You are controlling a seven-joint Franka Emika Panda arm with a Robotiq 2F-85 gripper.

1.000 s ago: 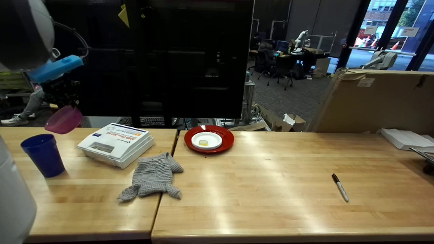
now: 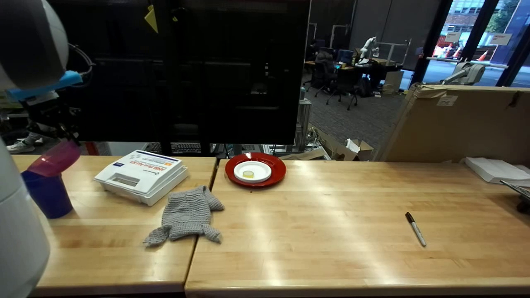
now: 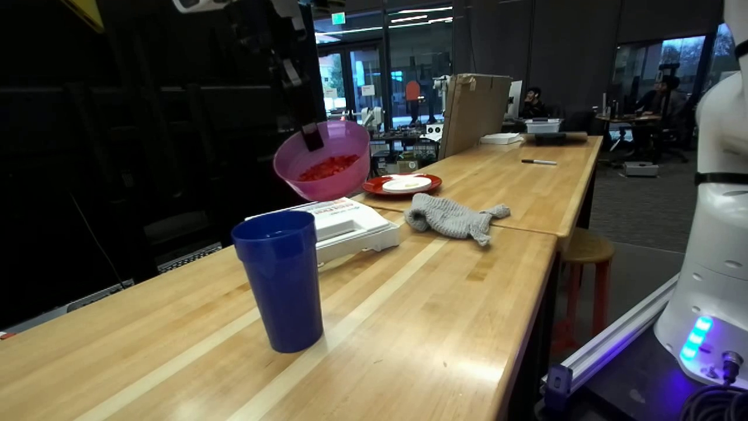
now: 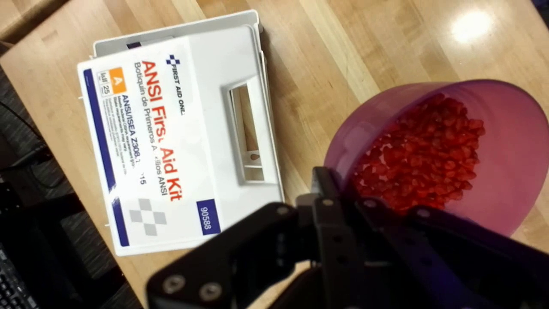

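Held in the air by its rim, a translucent pink-purple bowl (image 3: 298,158) leans to one side, with my gripper shut on it. Small red pieces (image 4: 422,159) lie pooled inside the bowl, on its lower side. A blue cup (image 3: 284,280) stands upright on the table. In exterior view 1 the bowl (image 2: 57,159) overlaps the mouth of the cup (image 2: 52,198); in exterior view 2 it hangs above and behind the cup, with its rim tipped partly toward it. Whether bowl and cup touch cannot be told. No pieces are seen falling.
A white first aid kit (image 4: 216,170) lies beside the bowl's position. A grey knitted cloth (image 2: 187,216) is near the table seam. Farther off are a red plate (image 2: 279,171) bearing a white plate (image 2: 266,171), and a marker (image 2: 416,229). The right tabletop is mostly clear.
My gripper and the bowl have moved left and lower, from above right of the cup to overlapping its mouth in exterior view 1. The cup appears slightly farther left.
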